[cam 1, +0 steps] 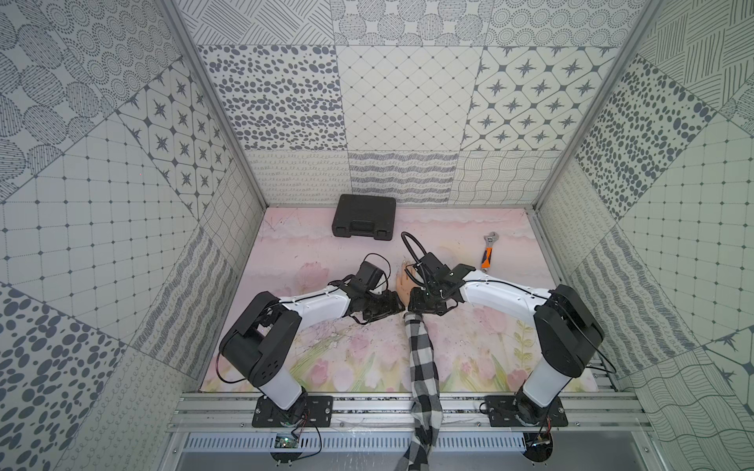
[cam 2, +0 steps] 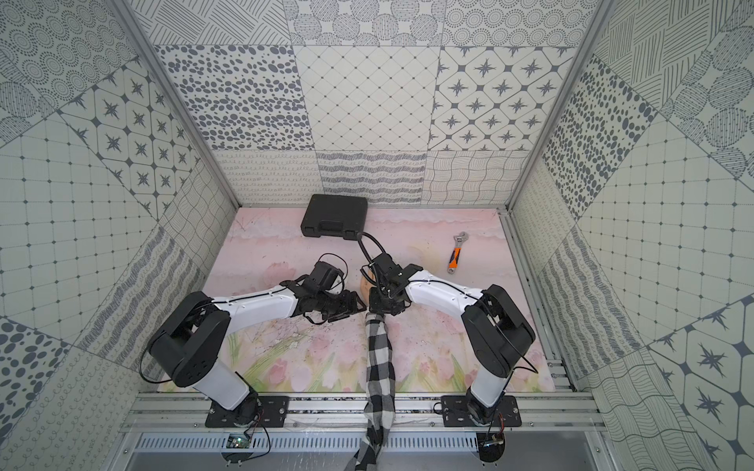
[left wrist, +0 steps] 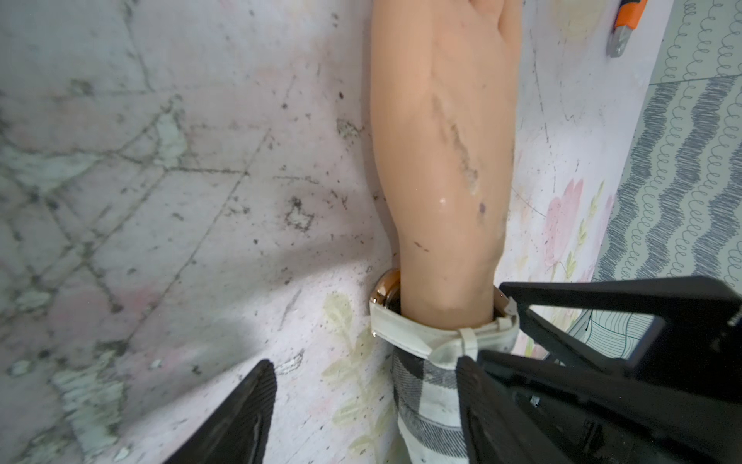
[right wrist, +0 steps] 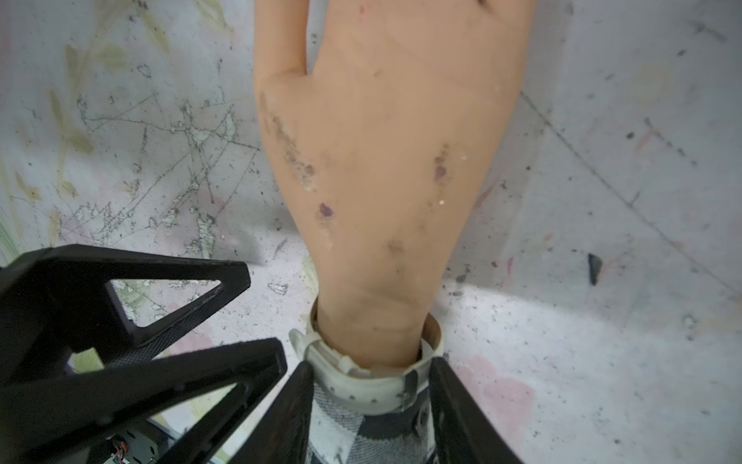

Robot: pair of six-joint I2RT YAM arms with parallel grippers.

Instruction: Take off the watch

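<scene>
A flesh-coloured model hand (right wrist: 386, 154) lies on the table, its wrist entering a checkered sleeve (cam 1: 422, 369). Around the wrist sits the white watch strap (right wrist: 371, 390), with a loose-looking strap end at its left side in the right wrist view. My right gripper straddles the strap, fingers apart, one at each side; whether they press on it I cannot tell. My left gripper stands open at the wrist's left, its right finger (left wrist: 471, 394) in front of the sleeve near the strap's buckle. No watch face shows.
Both grippers crowd close together at the wrist. A black case (cam 1: 364, 216) lies at the back, and an orange-handled wrench (cam 1: 487, 252) at the back right. Free table (cam 1: 314, 353) surrounds the arms on both sides.
</scene>
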